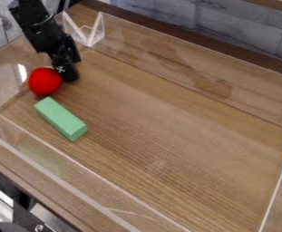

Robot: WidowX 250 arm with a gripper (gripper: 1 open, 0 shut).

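A red ball [45, 82] lies on the wooden table [179, 118] at the left. A green block [61, 119] lies below it, toward the front left. My black gripper [61, 71] reaches down from the top left to the table just above and right of the red ball. Its fingertips are dark and small, and I cannot tell whether they are open or shut or hold anything.
The middle and right of the table are clear. A dark gap with the table's edge runs along the top right. A clear plastic piece [89, 29] is at the top, beside the arm.
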